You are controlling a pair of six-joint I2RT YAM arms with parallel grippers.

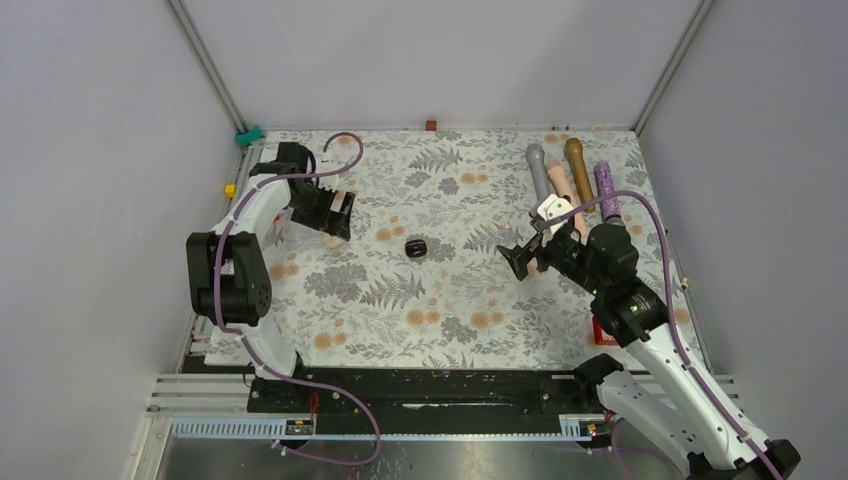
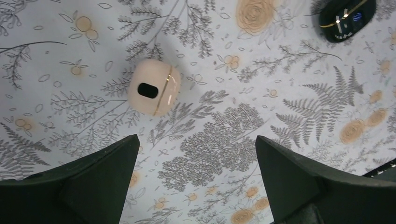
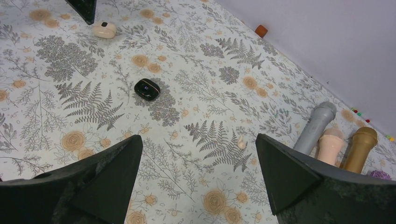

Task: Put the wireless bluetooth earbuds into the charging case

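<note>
A cream rounded case point(image 2: 154, 93) with a small black mark lies on the patterned cloth below my left gripper, which is open and empty above it. A glossy black case point(image 1: 416, 248) lies near the middle of the cloth, also at the upper right of the left wrist view. In the right wrist view a small pale object, possibly an earbud point(image 3: 241, 143), lies between the fingertips, on the cloth. My right gripper point(image 1: 515, 255) hangs open and empty at the right side.
Long cylinders in grey point(image 1: 536, 165), pink, tan and purple lie along the right side. A red object point(image 1: 603, 335) sits at the front right, partly behind the right arm. A small brown block point(image 1: 431, 125) is at the back edge. The centre is mostly clear.
</note>
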